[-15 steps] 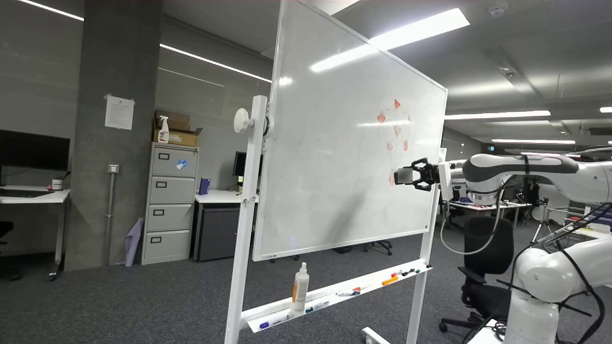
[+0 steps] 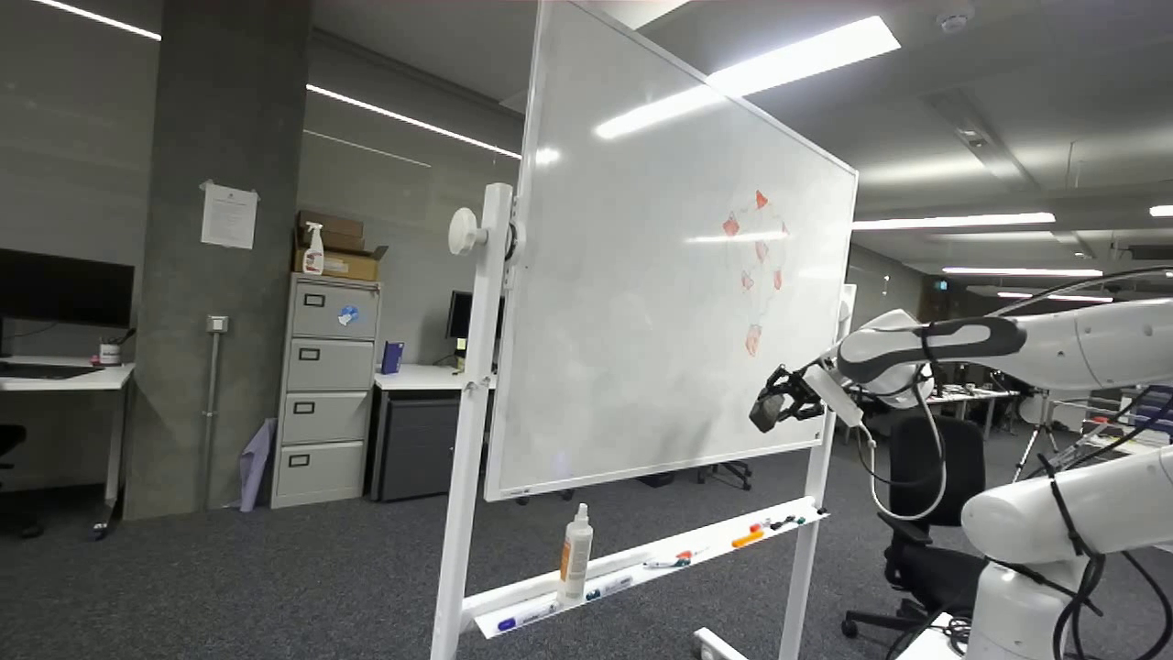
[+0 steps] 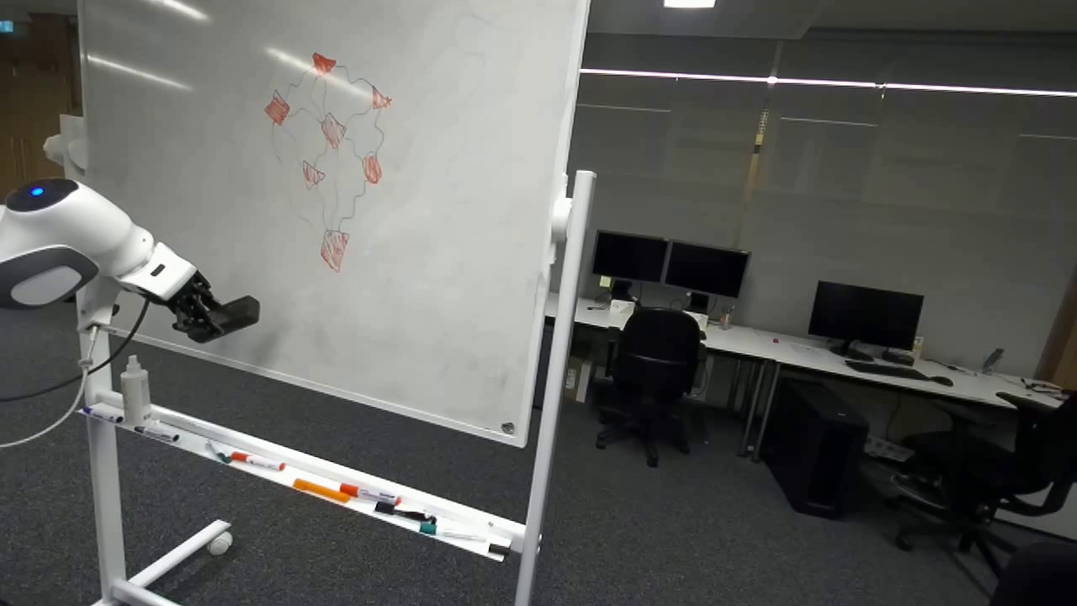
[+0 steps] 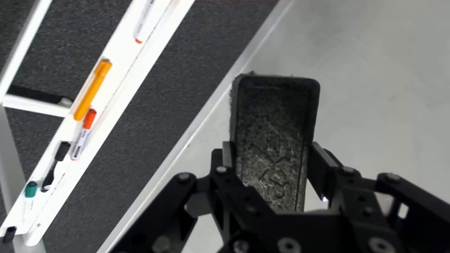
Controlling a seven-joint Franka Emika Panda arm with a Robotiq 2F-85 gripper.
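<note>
A dark block-shaped eraser (image 4: 274, 139) is pinched between the two fingers of my gripper, which is shut on it. In the second exterior view the eraser (image 3: 238, 314) sticks out from the gripper (image 3: 207, 313) toward the whiteboard (image 3: 434, 303), low on the panel. Whether it touches the surface, I cannot tell. Red shaded shapes (image 3: 334, 249) joined by thin wavy lines stand higher on the board; in the first exterior view the lowest red shape (image 2: 753, 339) lies above the gripper (image 2: 789, 401).
Below the board runs a white tray (image 4: 114, 95) with an orange marker (image 4: 92, 90) and several other pens. A spray bottle (image 2: 575, 555) stands on it. A black chair (image 2: 935, 473) sits behind the arm. Much of the board's face is clear.
My gripper has gone down along the board and tilted downward, still with the eraser. The lowest red shape, partly covered before, now shows fully in the first exterior view.
</note>
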